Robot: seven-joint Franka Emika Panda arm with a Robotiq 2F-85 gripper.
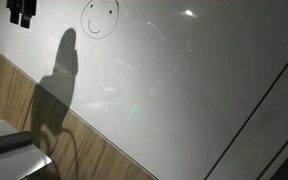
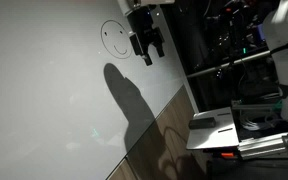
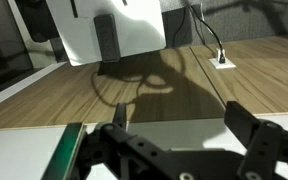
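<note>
My gripper [image 2: 152, 56] hangs above a white board [image 2: 49, 90], close to a smiley face [image 2: 115, 39] drawn on it in dark line. In the wrist view the gripper is open, its two black fingers wide apart with nothing between them. A dark oblong block, perhaps an eraser [image 3: 106, 38], rests on a white platform [image 3: 144, 25], well away from the fingers. Exterior view 1 shows the gripper [image 1: 21, 20] at the upper left corner, left of the smiley face [image 1: 100, 17].
A wooden strip [image 3: 164, 92] runs between the board and the platform. A cable [image 3: 212, 35] leads to a small white piece [image 3: 222, 62] at its far edge. Dark equipment and cables [image 2: 259, 110] crowd the right side. The board's surface looks clear of objects.
</note>
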